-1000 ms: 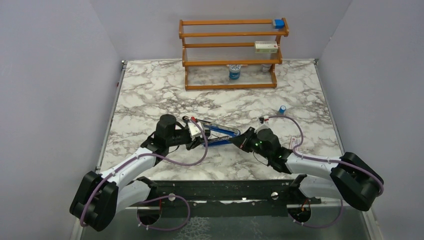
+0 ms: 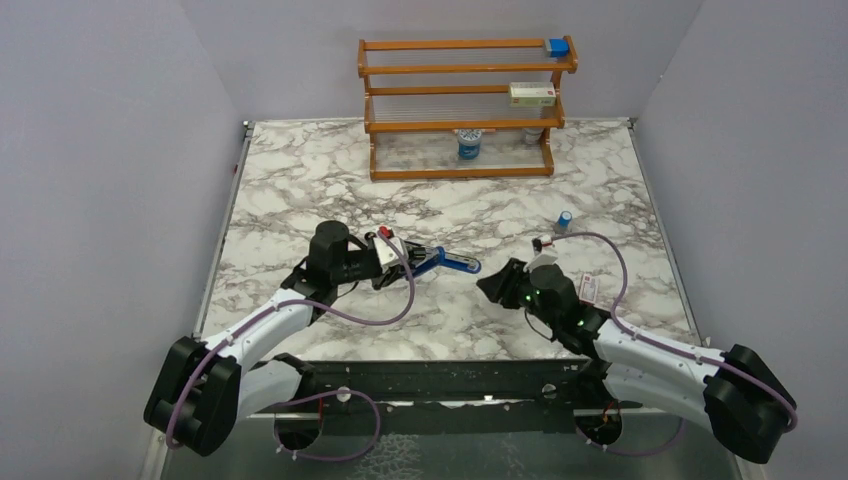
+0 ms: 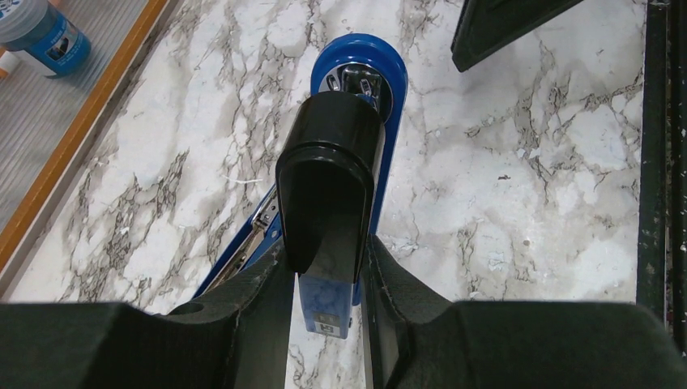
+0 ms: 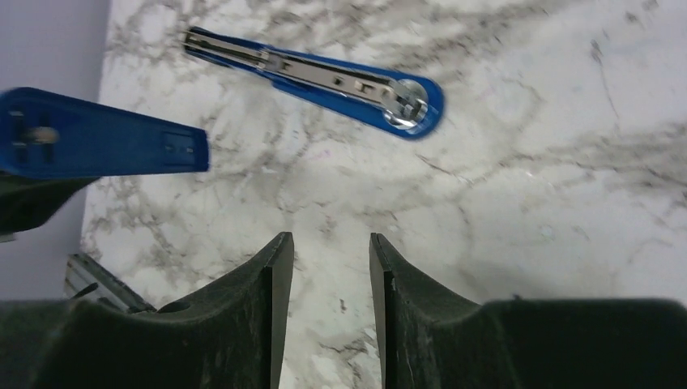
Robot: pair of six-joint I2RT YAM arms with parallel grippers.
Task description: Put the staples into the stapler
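Note:
The stapler lies opened on the table, its blue base (image 2: pixel 461 262) reaching right from the left hand. In the right wrist view a metal rail (image 4: pixel 324 74) runs along that base to the anvil plate (image 4: pixel 409 105); whether staples lie in the rail cannot be made out. A second, black and blue stapler is held raised, with my left gripper shut on it. Its blue underside (image 4: pixel 105 138) shows blurred at the left of the right wrist view. My right gripper is open and empty, to the right of the stapler, apart from it.
A small flat white-and-red pack (image 2: pixel 588 288) lies by the right arm, and a small blue-topped item (image 2: pixel 565 218) stands behind it. The wooden rack (image 2: pixel 460 174) at the back holds a tub (image 2: pixel 469 150) and boxes. Bare marble surrounds the stapler.
A second ago my right gripper was at the end of the stapler's opened part. Now it is apart, further right, and that part has swung back toward my left gripper.

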